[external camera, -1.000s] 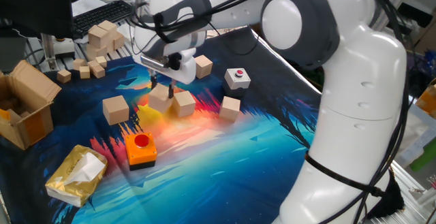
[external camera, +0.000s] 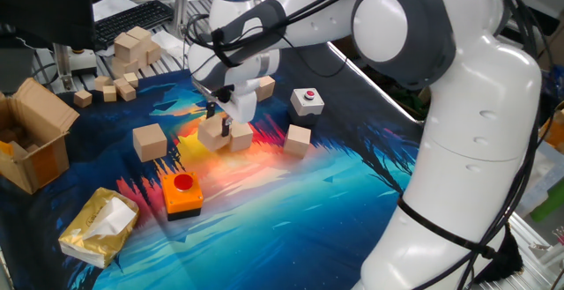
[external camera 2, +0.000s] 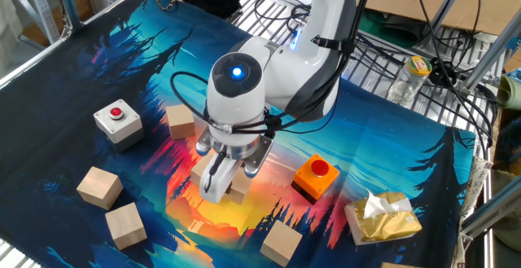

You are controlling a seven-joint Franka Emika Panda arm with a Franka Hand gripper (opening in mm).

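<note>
My gripper [external camera: 218, 120] reaches down over the middle of the printed cloth, a dark finger on either side of a plain wooden block [external camera: 211, 135]. It appears shut on this block. A second wooden block [external camera: 241, 137] stands right against it, on the side toward the grey button box. In exterior view 2 the hand covers the fingertips and much of both blocks; part of each block [external camera 2: 239, 186] shows, one on either side of it. Whether the held block touches the cloth is hard to tell.
Loose blocks stand around: one [external camera: 150, 143] to the left, one [external camera: 297, 140] to the right, two behind. An orange button box [external camera: 182, 195], a grey button box [external camera: 307, 102], a tissue pack [external camera: 100, 226] and a cardboard box [external camera: 37, 140] also occupy the cloth. Its front right area is clear.
The gripper has moved right and slightly down in exterior view 1, turning a little. The block between its fingers has shifted along with it, and the neighbouring block has shifted slightly right.
</note>
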